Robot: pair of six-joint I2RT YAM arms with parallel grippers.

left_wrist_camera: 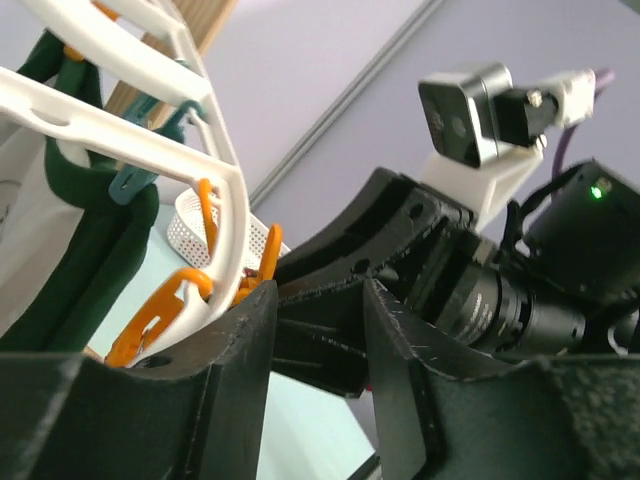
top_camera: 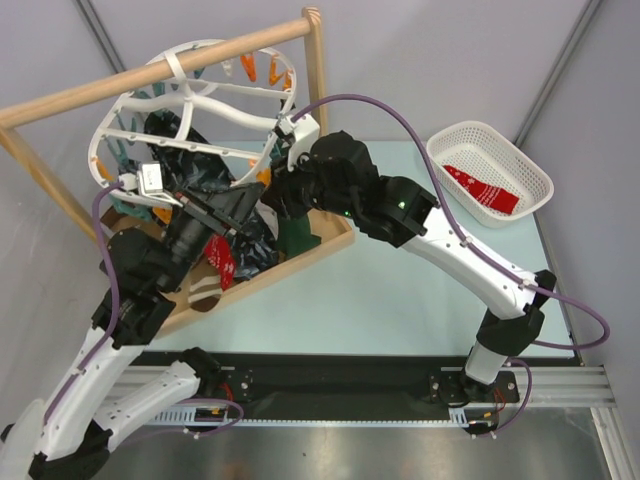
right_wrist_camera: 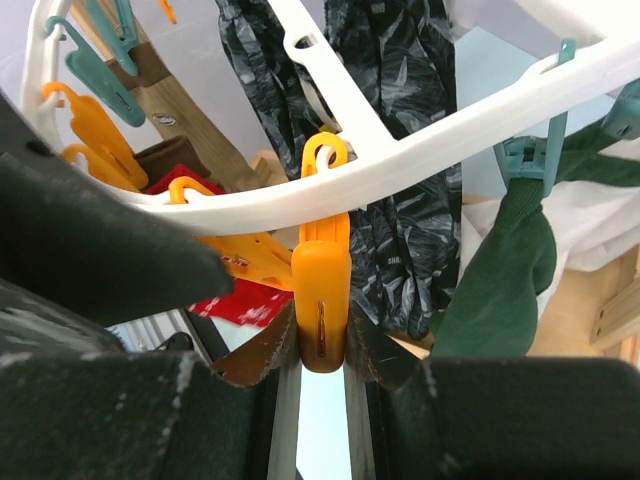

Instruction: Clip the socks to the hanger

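The white hanger (top_camera: 215, 106) hangs from the wooden bar with orange and teal clips around its ring. My right gripper is shut on an orange clip (right_wrist_camera: 322, 270) at the ring's edge. Close by, my left gripper stands partly open; its fingers (left_wrist_camera: 245, 340) are apart with no cloth visible between them. Beyond them is the right gripper's dark body. A red sock (top_camera: 220, 260) shows below the left gripper; its upper end is hidden. In the right wrist view, red cloth (right_wrist_camera: 245, 300) lies behind another orange clip. A green sock (right_wrist_camera: 505, 270) hangs from a teal clip.
Black plastic-like cloth (right_wrist_camera: 390, 110) hangs inside the ring. A white basket (top_camera: 490, 140) holding a red patterned sock (top_camera: 485, 190) stands at right. The wooden base tray (top_camera: 275, 270) lies beneath the hanger. The table's middle (top_camera: 400, 290) is clear.
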